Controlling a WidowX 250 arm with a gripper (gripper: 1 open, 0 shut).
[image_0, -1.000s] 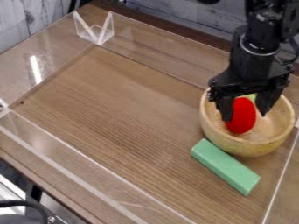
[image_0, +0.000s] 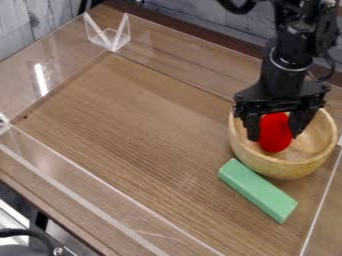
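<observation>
A wooden bowl (image_0: 310, 150) on the right of the table holds a red object (image_0: 275, 133). My black gripper (image_0: 278, 108) is over the bowl, its open fingers reaching down around the top of the red object; whether they touch it I cannot tell. In front of the bowl lies a green block (image_0: 257, 188).
A clear plastic piece (image_0: 107, 30) stands at the back left. The left and middle of the wooden table (image_0: 120, 130) are otherwise clear. A dark round shape lies at the lower left corner.
The gripper has shifted slightly over the bowl, and now hides the small green item seen behind the red object earlier. The red object looks slightly shifted.
</observation>
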